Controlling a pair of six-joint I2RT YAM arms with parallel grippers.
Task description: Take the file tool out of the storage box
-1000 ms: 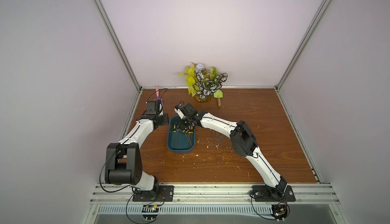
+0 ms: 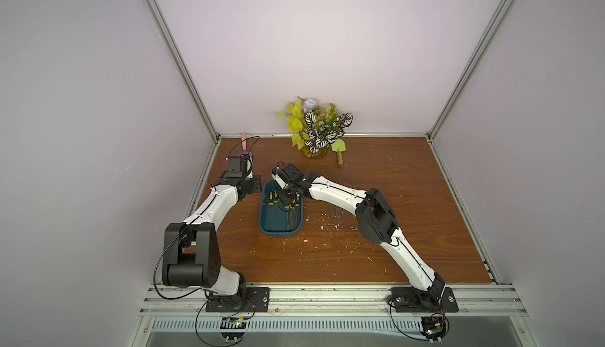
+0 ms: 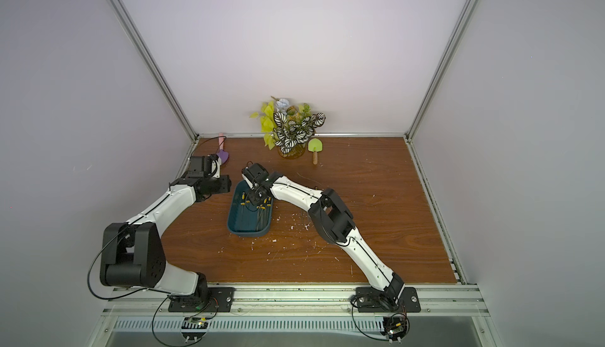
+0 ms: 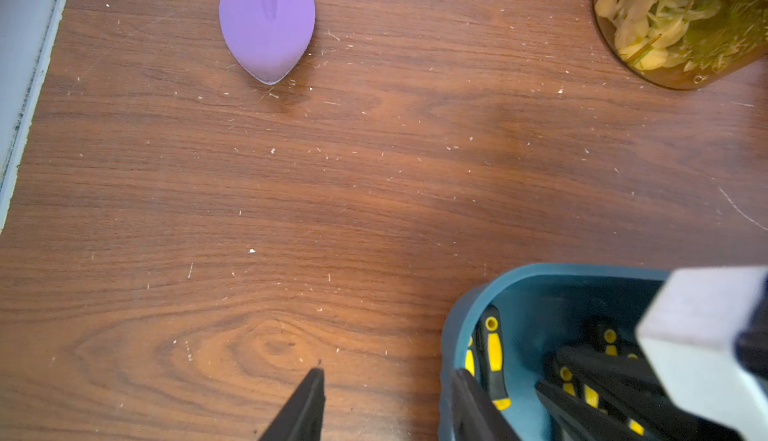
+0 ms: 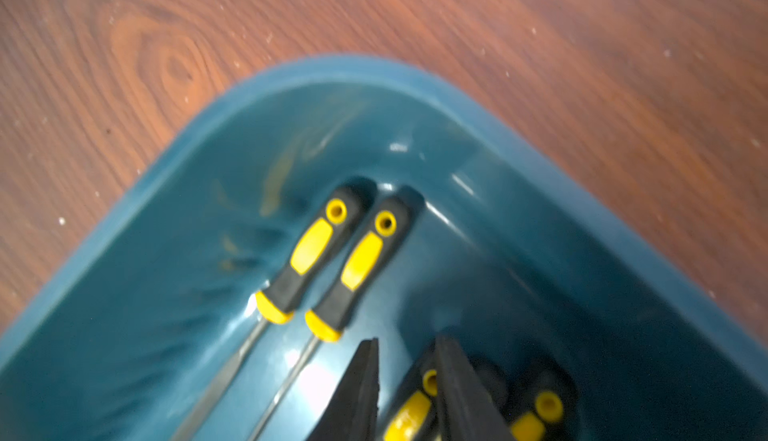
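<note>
Several file tools with black and yellow handles lie in the blue-green storage box. Two of them, a left file and a file beside it, rest side by side near one wall. My right gripper reaches down into the box over another group, its fingers apart. A file handle shows in the gap between them, and I cannot tell whether the pads touch it. Outside the box's left wall my left gripper hangs open and empty. The right arm hides part of the tools in both top views.
A purple trowel lies at the back left. Behind the box stands a flower vase, with a green trowel to its right. White scraps are scattered right of the box; the table's right side is mostly clear.
My right gripper shifted a little, staying over the box. Some tool shafts in the box lie at a different slant. The left arm looks still.
</note>
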